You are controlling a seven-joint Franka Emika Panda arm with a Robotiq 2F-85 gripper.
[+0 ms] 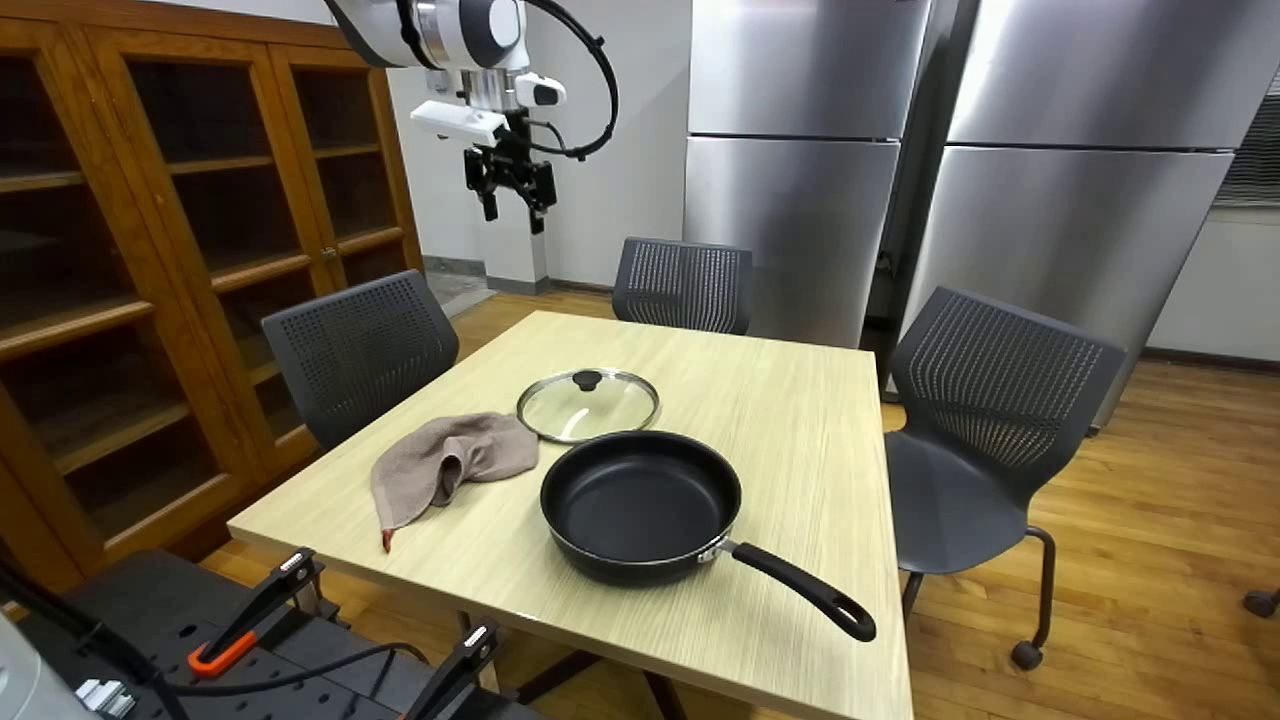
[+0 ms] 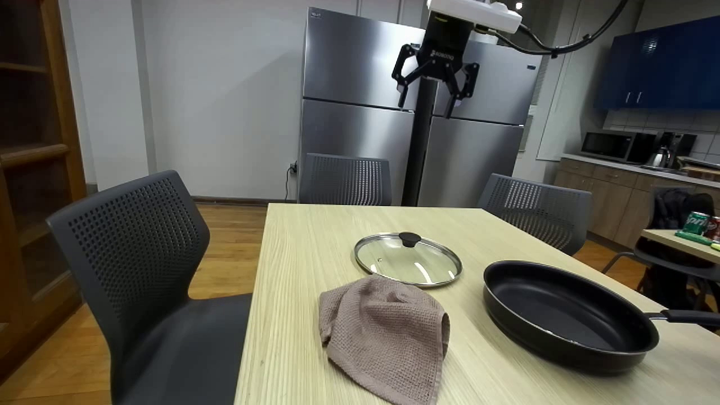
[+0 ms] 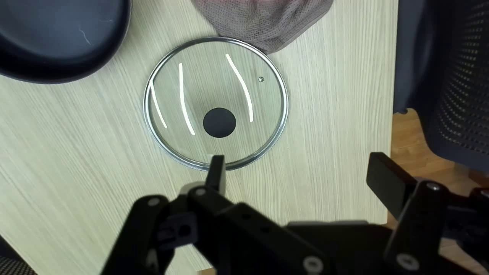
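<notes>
High above the table's far left part, my gripper [image 1: 513,217] hangs open, its fingers wide apart and nothing between them. A glass lid [image 1: 614,408] with a steel rim and a black knob [image 3: 219,123] lies flat on the table, knob up. In the wrist view the lid is ahead of the fingertips, well below them. A black frying pan [image 1: 643,502] stands empty, its handle [image 1: 806,588] pointing to the front right. The crumpled brown cloth [image 2: 389,331] lies beside the lid, at its rim in the wrist view.
Dark chairs stand around the table [image 1: 780,396], one at the left [image 1: 362,348], one at the far side [image 1: 683,286] and one at the right [image 1: 1002,408]. Clamps [image 1: 266,600] sit at the near left. The table's far right part is bare.
</notes>
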